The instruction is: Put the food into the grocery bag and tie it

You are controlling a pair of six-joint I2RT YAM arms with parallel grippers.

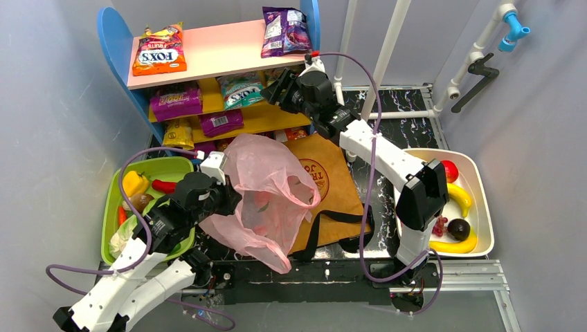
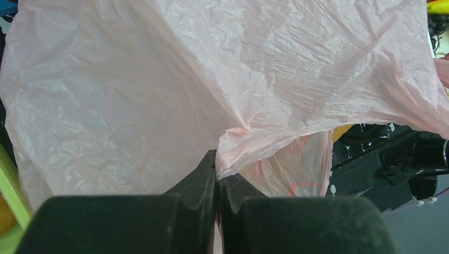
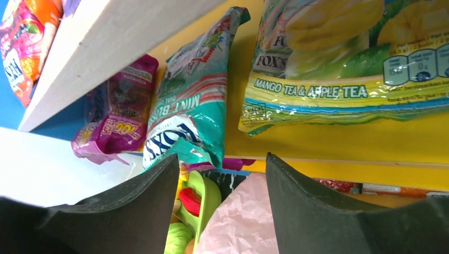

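The pink plastic grocery bag [image 1: 266,187] lies in the middle, its mouth facing right. My left gripper is shut on a thin fold of the bag's edge [image 2: 233,151], which shows pinched between the fingertips. At the shelf, my right gripper stands apart-jawed with nothing between its fingers. Just past its left fingertip is a teal mint candy bag [image 3: 193,100] on the yellow middle shelf. A mango tea and apple tea bag [image 3: 339,84] lies right of that. In the top view the right gripper [image 1: 271,95] is beside the teal bag.
Above the right gripper runs the edge of the pink top shelf [image 1: 221,52], bearing an orange bag [image 1: 160,52] and a purple bag [image 1: 285,33]. A green vegetable basket [image 1: 111,207] stands left, a white fruit tray [image 1: 490,238] right. A brown cloth bag [image 1: 339,187] lies behind the pink bag.
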